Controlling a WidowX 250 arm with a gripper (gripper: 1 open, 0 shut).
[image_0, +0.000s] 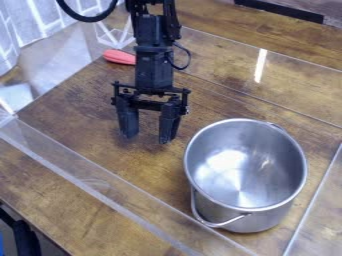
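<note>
My black gripper hangs low over the wooden table, left of a large steel pot with a wire handle. Its two fingers stand apart, open, with nothing visible between them. A red object lies behind the arm toward the back left, partly hidden by it.
Clear plastic walls border the wooden work surface at the front and sides. Bare wood lies left of the gripper and behind the pot. A white mesh-like item is at the back left.
</note>
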